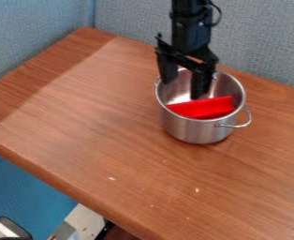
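Note:
A steel pot [202, 130] with two handles stands on the wooden table, right of centre. A red object [202, 109] lies inside it. My black gripper [184, 79] hangs open over the pot, its fingers spread above and into the upper part of the opening, with nothing visible held between them.
The wooden table [80, 122] is clear to the left and front of the pot. Blue-grey padded walls stand behind and at the left. White hardware sits below the table's front-left edge.

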